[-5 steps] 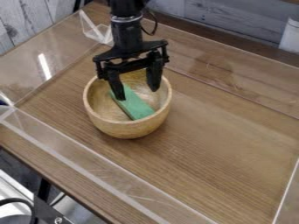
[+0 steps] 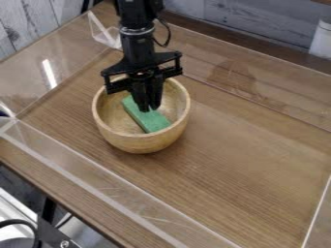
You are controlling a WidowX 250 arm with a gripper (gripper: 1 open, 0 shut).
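A round wooden bowl sits on the wooden table, left of centre. Inside it lies a green oblong object. The black gripper is down over the bowl at the upper end of the green object, its fingers close together. Whether anything is between the fingertips is hard to see; the gripper looks shut.
The table is bare to the right and front of the bowl. A white cylindrical object stands at the back right. Cables show past the lower left table edge.
The gripper's fingers have drawn together from a spread position over the bowl. The bowl and green object look about where they were.
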